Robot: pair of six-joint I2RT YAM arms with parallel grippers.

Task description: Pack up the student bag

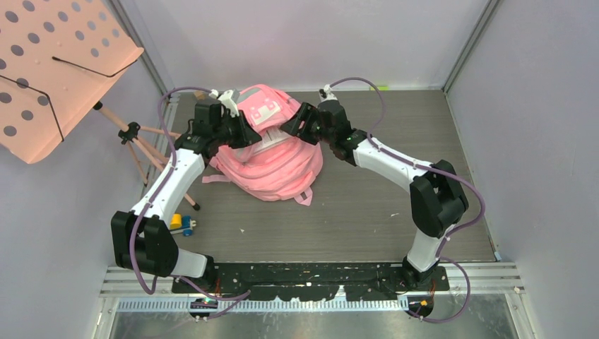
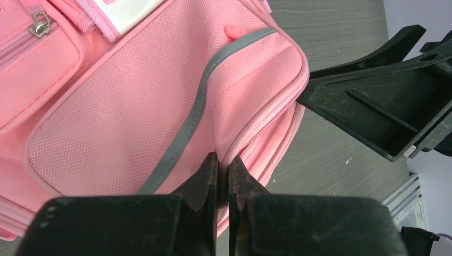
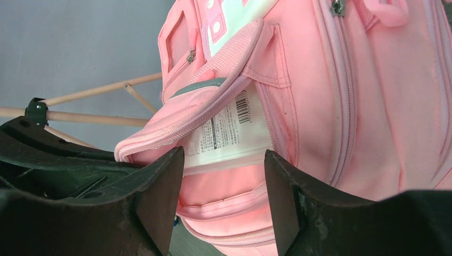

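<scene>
The pink bag (image 1: 275, 176) slumps on the table's left half. My left gripper is shut on the pink fabric edge of the bag's flap (image 2: 256, 74), which has a grey strip. My right gripper is part open, pointed at the bag's opening beside that flap. A white item with a barcode (image 3: 226, 130) shows inside the opening, between and beyond the right fingertips; nothing appears gripped there. In the left wrist view the right gripper's black body stands close against the flap's right side.
An easel with a pink dotted board (image 1: 56, 78) stands at the left. Small yellow (image 1: 176, 221) and blue (image 1: 187, 226) objects lie near the left arm. The table's right part (image 1: 417, 120) is clear apart from the right arm.
</scene>
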